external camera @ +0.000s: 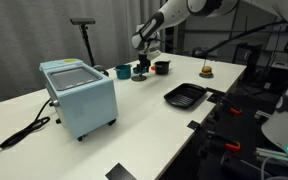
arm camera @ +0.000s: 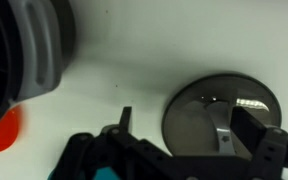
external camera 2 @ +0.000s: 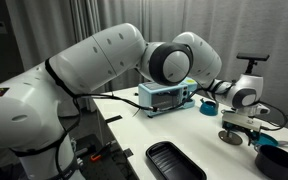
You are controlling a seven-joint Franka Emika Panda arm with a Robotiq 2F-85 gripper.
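Note:
A round dark lid (arm camera: 189, 115) with a light rim and a raised handle (arm camera: 221, 115) lies flat on the white table, at the lower right in the wrist view. My gripper is open, its fingers spread apart. The right finger overlaps the lid beside the handle, while the left one is over bare table outside the rim. In exterior view 2 the same lid (external camera 2: 231, 138) lies just below the gripper. Whether a finger touches the lid, I cannot tell.
A black pot (external camera 2: 276, 162) stands close by, its handle (arm camera: 46, 45) at the upper left in the wrist view. Elsewhere are a blue pot (external camera: 123, 72), a black tray (external camera: 186, 96) and a blue-grey toaster oven (external camera: 84, 105). Bare table lies at the front.

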